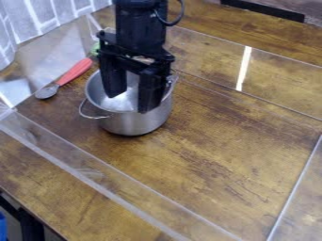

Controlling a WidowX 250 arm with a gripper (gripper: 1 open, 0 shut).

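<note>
A steel pot (126,119) with a wire handle stands on the wooden table (214,179). My black gripper (136,87) is lowered over it, its two fingers spread and reaching down into the pot's mouth. Whether anything is between the fingertips is hidden. Behind the arm at the left, a green object (96,47) is mostly covered.
A spoon with a red handle (73,72) lies left of the pot near a silvery surface at the table's left side. The right and front of the table are clear, behind transparent panel edges.
</note>
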